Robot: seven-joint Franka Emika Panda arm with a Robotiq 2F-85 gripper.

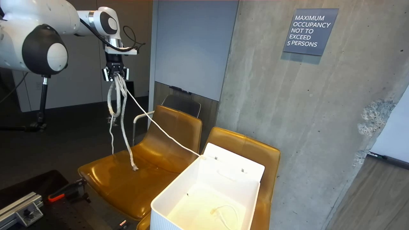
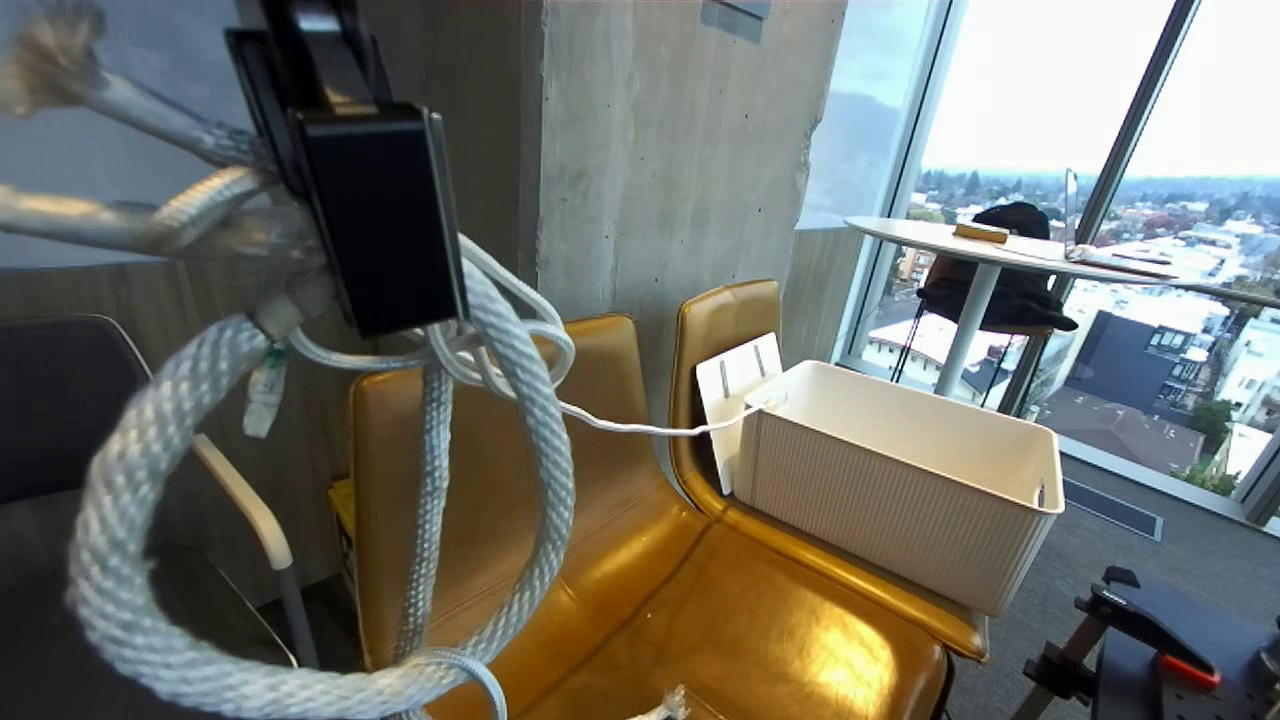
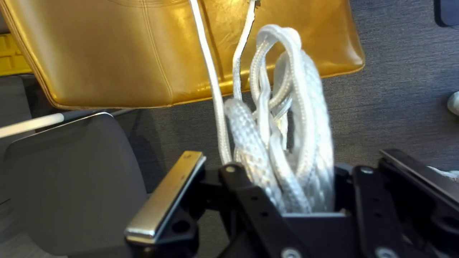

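High at the left in exterior view 1, my gripper (image 1: 115, 75) is shut on a bundle of white rope (image 1: 118, 95). Thick loops and loose ends dangle below the fingers; one frayed end hangs over the left chair's seat. A thin white cord (image 2: 636, 427) runs from the bundle down to the back corner of the white ribbed bin (image 2: 864, 510). In the wrist view the looped rope (image 3: 320, 124) rises from between the fingers. The bin stands on the other chair, well below and right of the gripper in exterior view 1.
Beneath the rope is a tan leather chair (image 1: 153, 164), its seat bare. A black chair (image 3: 77, 180) with a pale armrest stands beside it. A white panel (image 1: 234, 163) leans at the bin's back. Inside the bin lies a thin cord. Clamps (image 1: 69, 190) lie at lower left.
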